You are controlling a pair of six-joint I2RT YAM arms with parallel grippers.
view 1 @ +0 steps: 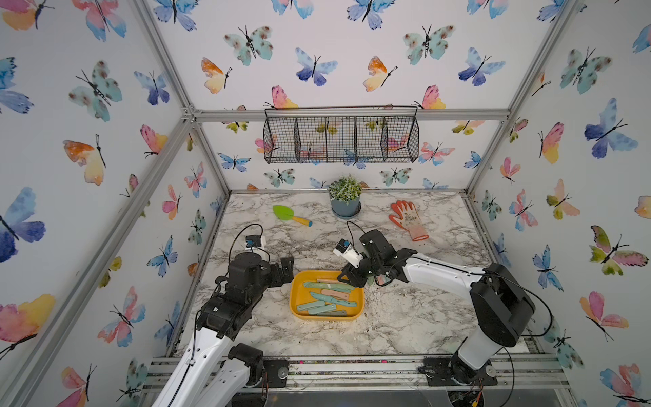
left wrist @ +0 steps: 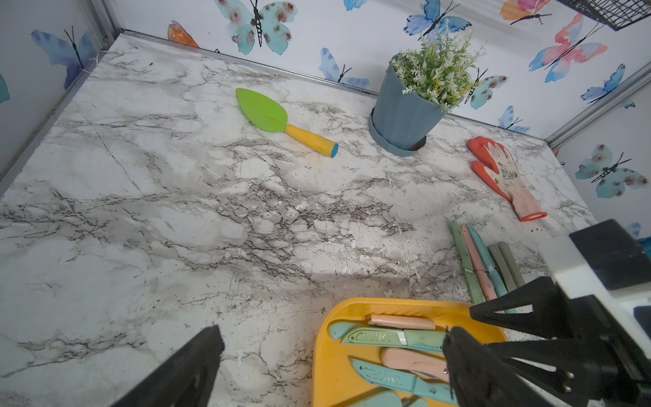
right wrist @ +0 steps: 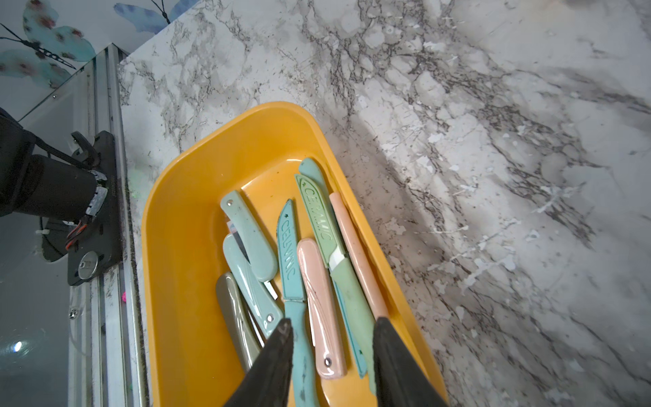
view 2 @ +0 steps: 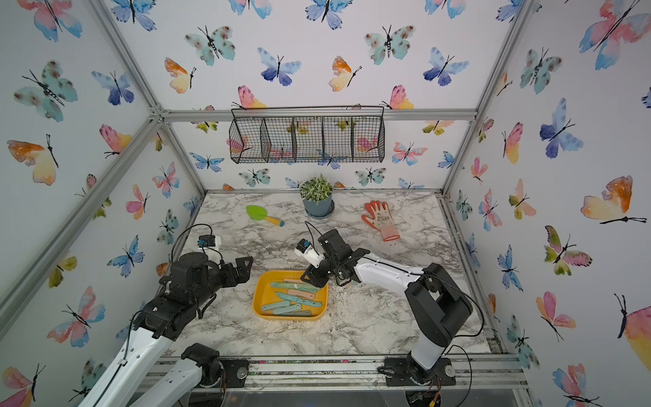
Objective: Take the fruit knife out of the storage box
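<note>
An orange storage box holds several fruit knives in pink, mint, green and grey. My right gripper hangs over the box's right part with its fingers apart, seemingly nothing between them; in the left wrist view its black fingers point in over the box rim. My left gripper is above the table at the box's back left, its fingers apart and blurred, with nothing held. More knives lie side by side on the table behind the box's right end.
At the back stand a plant pot, a green trowel and a glove. A wire basket hangs on the back wall. The left and front parts of the table are mostly clear.
</note>
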